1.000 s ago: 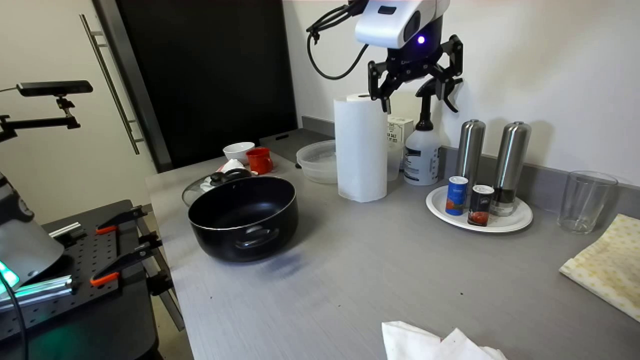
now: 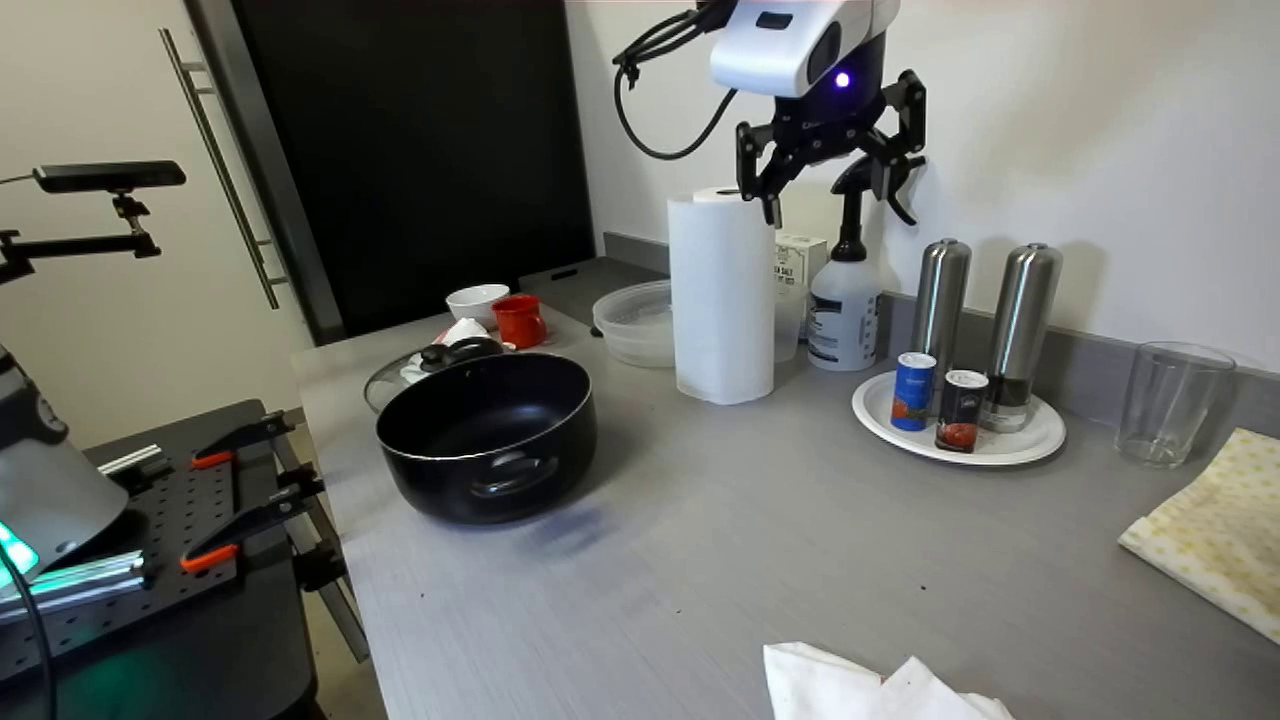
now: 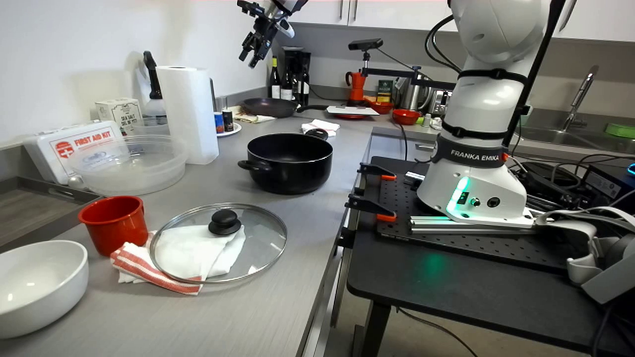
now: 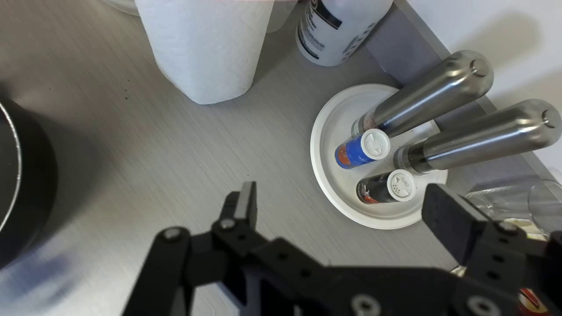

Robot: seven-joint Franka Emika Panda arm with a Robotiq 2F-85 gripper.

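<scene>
High above the counter, my gripper [image 2: 836,216] hangs open, its fingers wide apart with nothing between them. Below it in the wrist view lies a white plate [image 4: 337,195] bearing two steel grinders [image 4: 437,92], a blue shaker [image 4: 358,152] and a black shaker [image 4: 380,188], all upright. An empty black pot [image 2: 486,444] stands uncovered on the counter to the left in exterior view 1. Its likely glass lid [image 3: 256,238] rests on a red-striped white cloth [image 3: 156,270], in front of the pot in exterior view 2.
A paper towel roll [image 2: 723,300] and a spray bottle [image 2: 843,318] stand close below the gripper. A clear glass [image 2: 1170,402] sits right of the plate. A red mug [image 3: 116,223], white bowl [image 3: 44,279] and plastic tub [image 3: 131,169] crowd the far end. Mid-counter is clear.
</scene>
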